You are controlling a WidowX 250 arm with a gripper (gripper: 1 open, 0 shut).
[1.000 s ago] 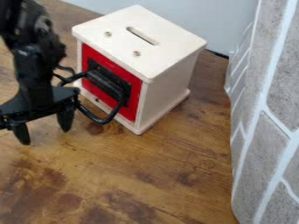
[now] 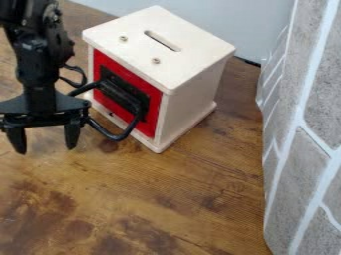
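Observation:
My black gripper [image 2: 44,134] hangs low at the left of the camera view, fingers apart and empty, just above the wooden floor. To its right stands a pale wooden box [image 2: 160,50] with a slot and round fittings on top. Its red front panel [image 2: 151,110] faces toward me and carries a black grille-like piece in the middle. Black tubing or cable runs between the arm and that front, partly hiding it.
A grey brick-patterned wall [image 2: 301,149] runs down the right side, and a plain pale wall stands behind. The wooden floor [image 2: 173,209] in front of the box is clear.
My gripper moved a little up over the last second. The box stays in place.

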